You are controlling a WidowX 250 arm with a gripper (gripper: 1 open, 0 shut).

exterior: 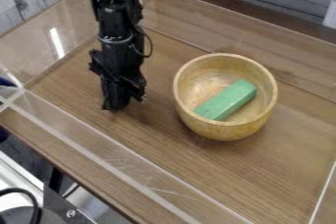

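My black gripper [121, 104] is low over the wooden table, left of centre, its fingertips at or close to the surface; it looks shut, with nothing visible between its fingers. To its right stands a round light wooden bowl [197, 76] with a green block [226, 100] lying inside it.
The table [184, 179] is bare in front of the gripper and bowl and at the back behind the bowl. Black cables and a white edge show at the left margin and lower left corner.
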